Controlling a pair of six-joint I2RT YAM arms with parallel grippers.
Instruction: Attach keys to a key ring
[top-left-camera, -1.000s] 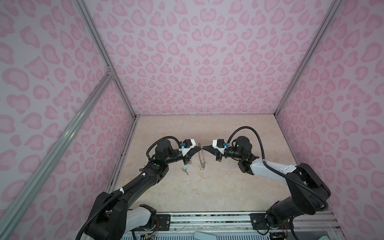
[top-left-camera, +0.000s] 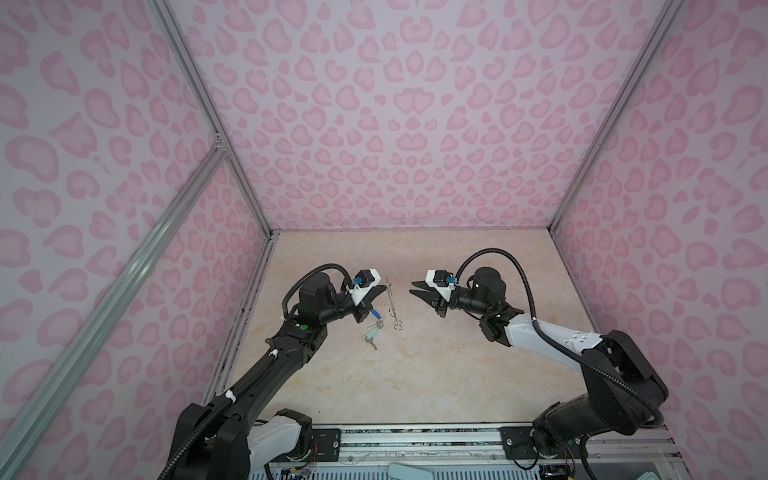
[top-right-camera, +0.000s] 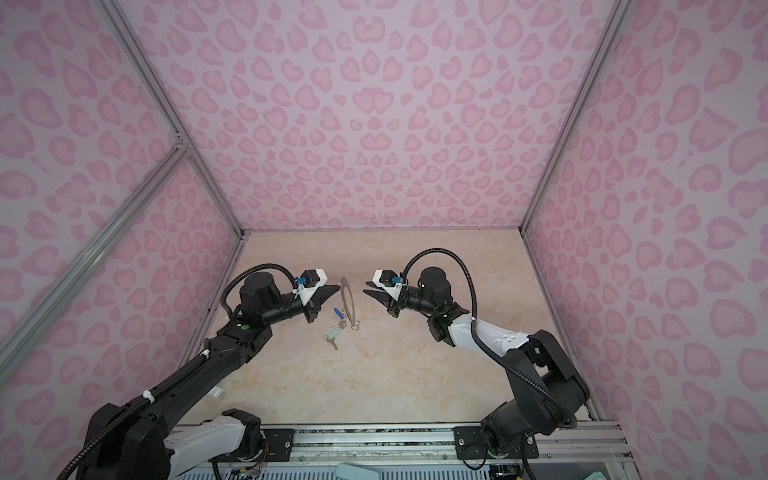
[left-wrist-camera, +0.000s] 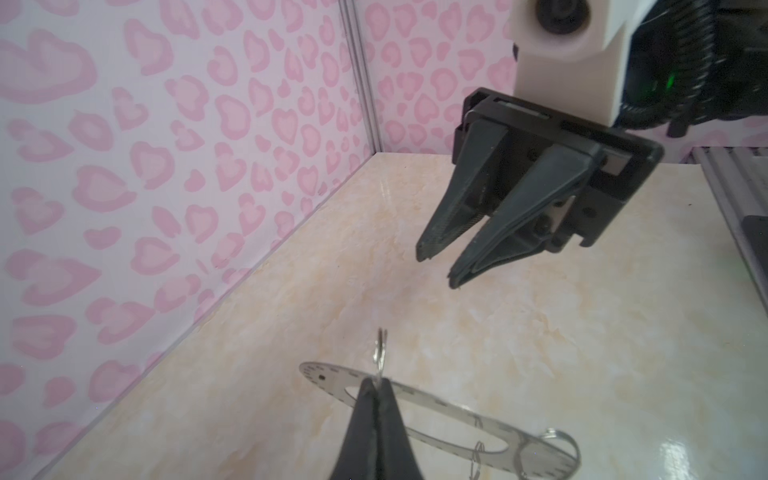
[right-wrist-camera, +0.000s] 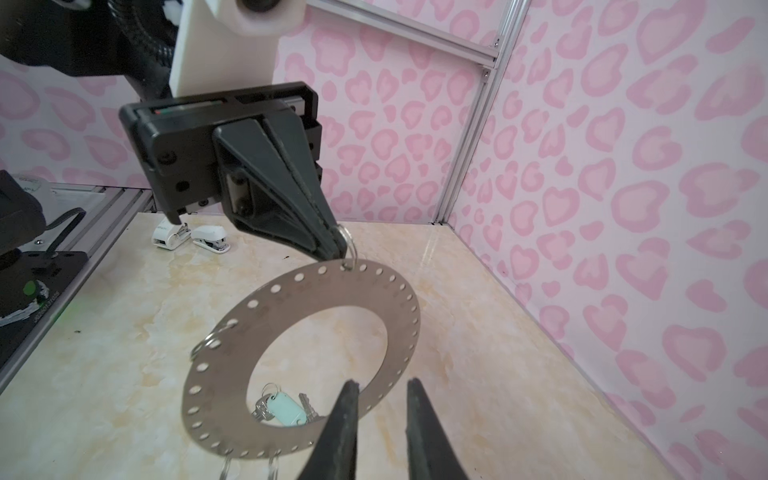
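Note:
My left gripper (top-left-camera: 384, 286) is shut on a thin wire ring (right-wrist-camera: 349, 242) at its fingertips. From that ring hangs a flat grey oval plate (right-wrist-camera: 404, 308) with an open middle and small holes along its rim. More small wire rings (right-wrist-camera: 209, 339) are threaded through its edge. Facing it across a short gap, my right gripper stands open and empty, apart from the plate. In the left wrist view the right fingers (left-wrist-camera: 500, 228) appear spread. Below on the table lie a pale green tag (right-wrist-camera: 286, 409) and metal keys (right-wrist-camera: 307, 405).
Near the tag sits a blue item (top-left-camera: 375, 313). Two white stapler-like objects (right-wrist-camera: 211, 237) lie by the left arm's side of the table. The table right of centre is bare, with patterned walls around it.
The two fingertips met at the ring earlier; now they are apart. My left gripper has shifted left with the plate, while the right has drawn slightly right and opened. The blue item has become visible.

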